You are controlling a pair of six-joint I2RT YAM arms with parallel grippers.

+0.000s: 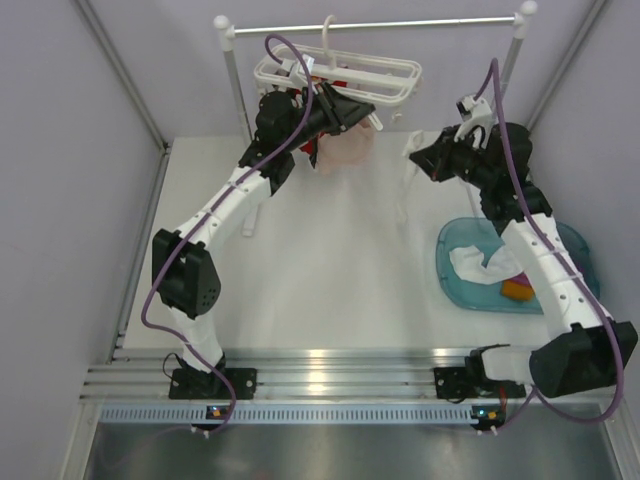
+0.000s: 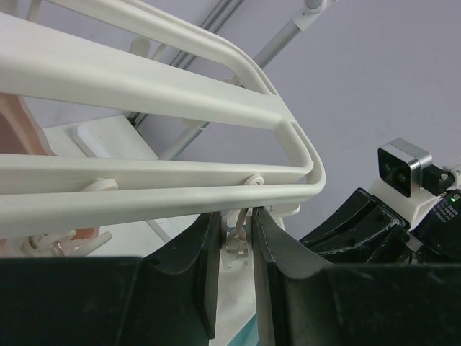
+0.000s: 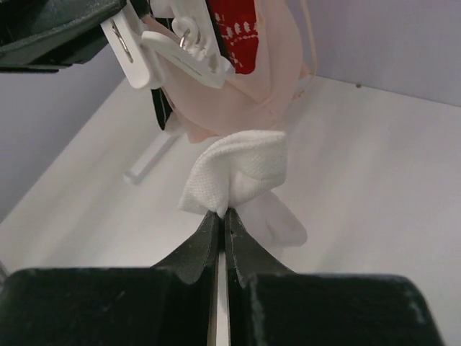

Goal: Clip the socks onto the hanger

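The white plastic hanger (image 1: 385, 76) hangs from the rail, with a pink sock (image 3: 259, 86) and a red sock (image 3: 236, 32) under it. My left gripper is shut on a hanger clip at the near bar. My right gripper is shut on a white sock (image 3: 238, 169), held up just right of and below the white clips (image 3: 184, 58), its length dangling down beneath the fingers.
A blue tray (image 1: 460, 295) at the right holds another white sock (image 1: 480, 270) and something orange and pink. The rail's posts (image 1: 238, 90) flank the hanger. The middle of the floor is clear.
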